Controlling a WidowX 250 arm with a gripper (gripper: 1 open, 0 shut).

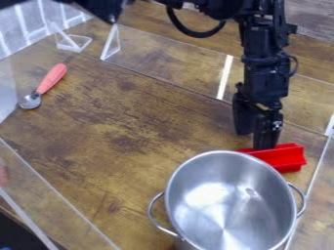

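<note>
My black gripper (259,127) points down at the right of the table, its lower end just above a red oblong object (284,155), touching or nearly touching it. The fingers are dark and partly overlapping, with nothing visible held between them. The red object lies behind a large steel pot (229,203), which hides part of it.
A red-handled scoop (51,81) lies at the far left. Clear plastic barriers edge the wooden table (131,127). The middle of the table is free.
</note>
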